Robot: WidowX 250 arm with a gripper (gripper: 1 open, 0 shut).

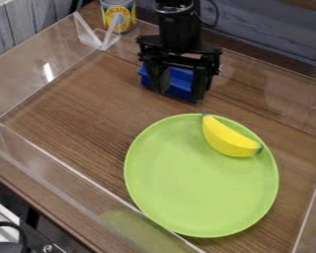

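My black gripper (180, 67) is at the top middle, open, its two fingers down over a blue object (184, 85) that looks like a block or small box. Whether the fingers touch it cannot be told. A yellow banana (229, 136) lies on the upper right of a large green plate (194, 193) in the lower middle.
A yellow can (118, 16) stands at the top left. Clear panels edge the wooden table (82, 119) on the left and front. Bare wood lies left of the plate and at the right.
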